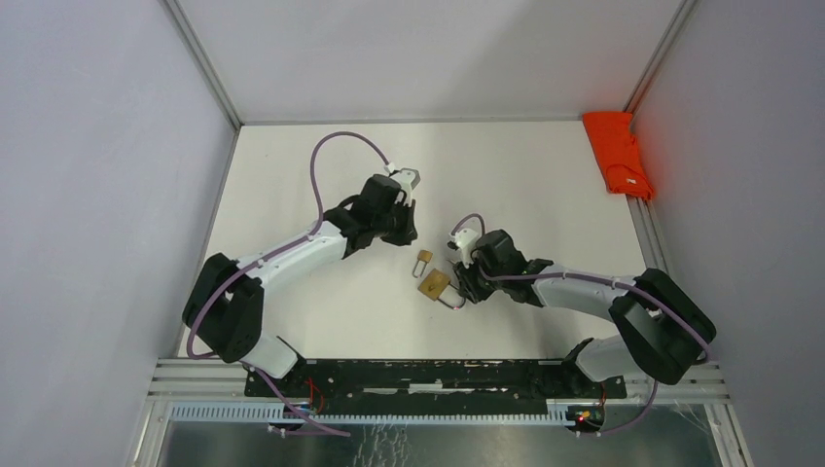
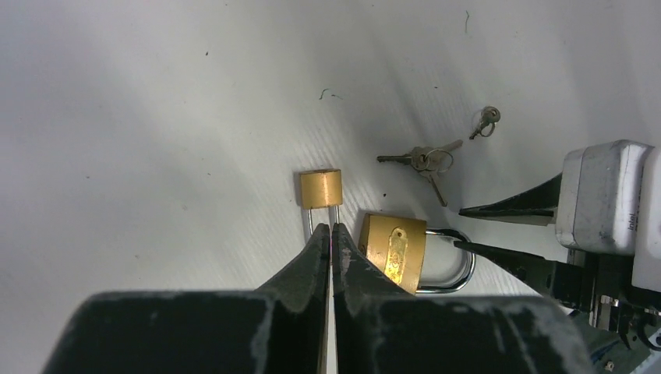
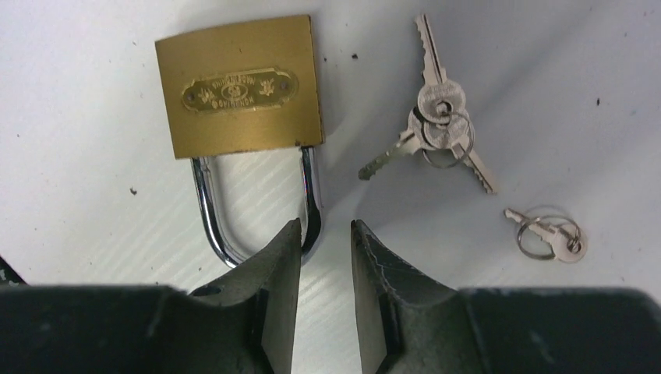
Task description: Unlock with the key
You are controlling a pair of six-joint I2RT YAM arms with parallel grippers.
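A large brass padlock lies flat, its steel shackle pointing toward my right gripper, which is part open low over the shackle's curved end, one side of the shackle visible between its tips. A small brass padlock lies beside it. A bunch of keys and a smaller key on a ring lie nearby. My left gripper hangs above and behind the small padlock, fingertips together; nothing shows between them.
A folded red cloth lies at the back right corner. The white table is otherwise clear around both arms, bounded by grey walls on the sides and back.
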